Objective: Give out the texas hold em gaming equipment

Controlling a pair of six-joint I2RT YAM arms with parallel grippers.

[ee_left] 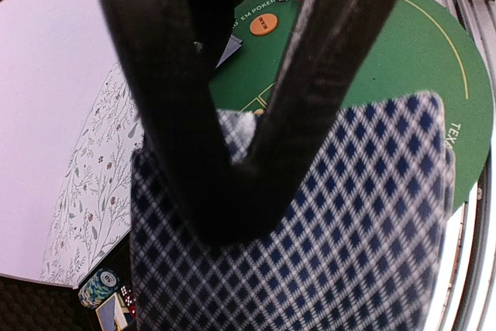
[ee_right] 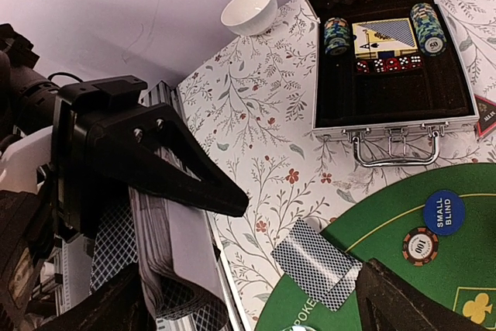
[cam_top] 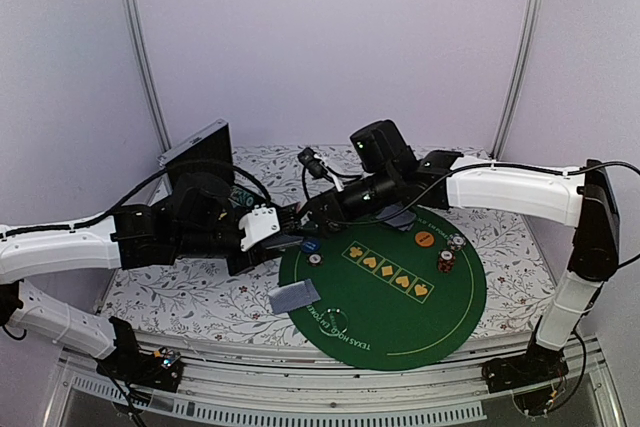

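A thick deck of blue-checked cards [ee_left: 372, 215] is clamped in my left gripper, its patterned back filling the lower left wrist view. In the right wrist view the same deck [ee_right: 174, 246] hangs edge-on, below the left gripper's fingers. My right gripper is open; the deck's lower end appears near its left finger, with no grip on it. From above, both grippers meet over the left rim of the green poker mat [cam_top: 400, 322], mostly hiding the deck. Dealt cards [cam_top: 293, 296] overlap the mat's front-left edge, and others [cam_top: 398, 218] lie at its back.
An open chip case with chips, cards and dice stands behind on the left. On the mat are a blue small blind button [ee_right: 444, 212], a chip [ee_right: 420, 246], an orange button [cam_top: 425, 239] and chip stacks [cam_top: 446, 261]. A white bowl [ee_right: 249, 12] stands farther off.
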